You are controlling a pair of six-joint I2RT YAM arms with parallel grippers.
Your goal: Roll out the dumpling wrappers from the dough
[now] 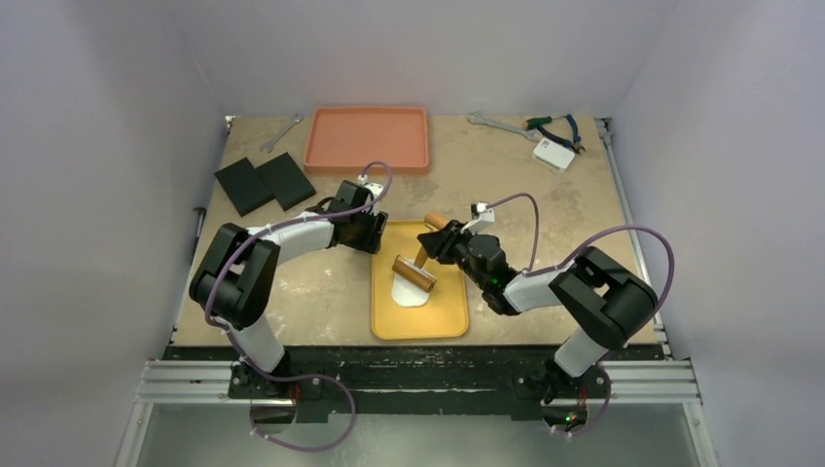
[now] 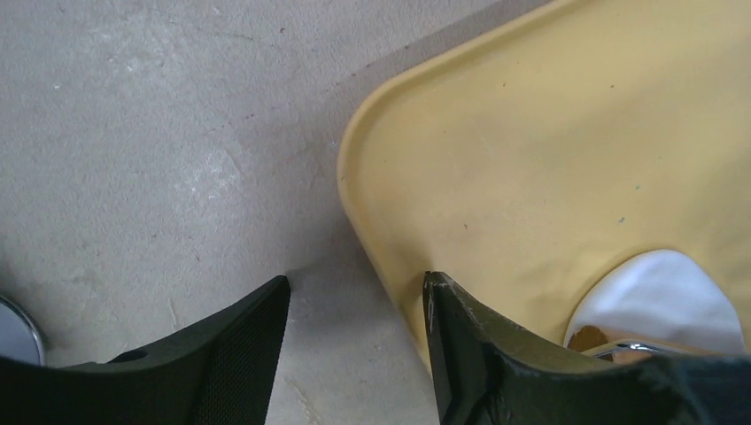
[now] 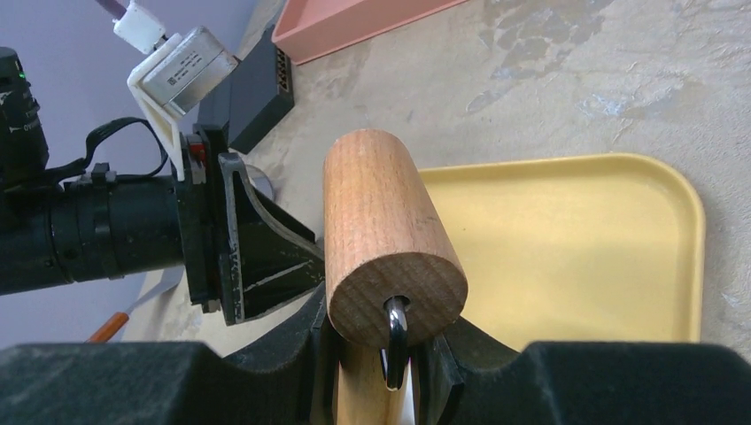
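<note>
On the yellow tray lies a flat white dough round, partly under the wooden roller. My right gripper grips the roller's handle; in the right wrist view a second wooden cylinder tops the handle, between the fingers. My left gripper hangs at the tray's upper left, its fingers apart with nothing between them. In the left wrist view the dough round shows at the lower right.
A pink tray stands at the back, two black plates at the left. Wrenches, pliers and a white box lie along the back. The table's right side is clear.
</note>
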